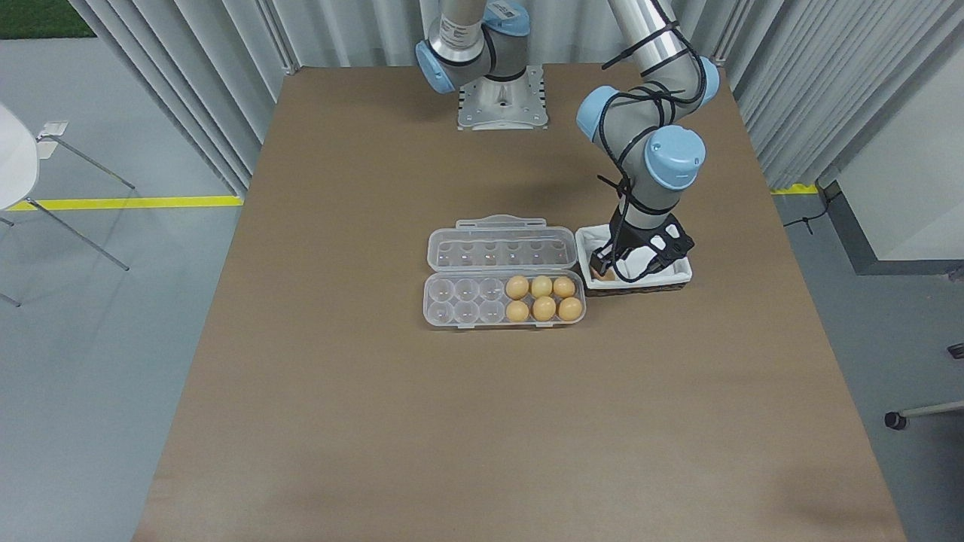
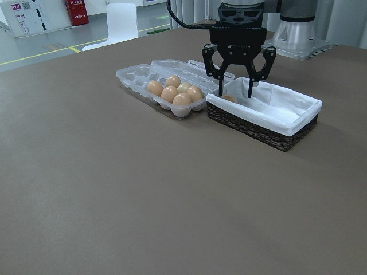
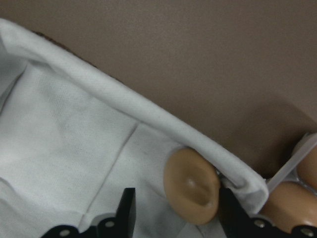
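A brown egg [image 3: 191, 185] lies in the white-lined basket [image 2: 298, 114] at its end nearest the egg carton [image 1: 465, 298]. My gripper stands open over the basket, its fingers apart on either side of and just above that egg, with nothing held. In the front view the black gripper body covers part of the basket and most of the egg. The clear carton is open, with several eggs [image 1: 543, 307] filling its right half and empty cups on the left.
The carton touches or nearly touches the basket. The brown table [image 1: 497, 415] is clear in front and to both sides. The base of my own arm [image 1: 501, 113] stands at the back.
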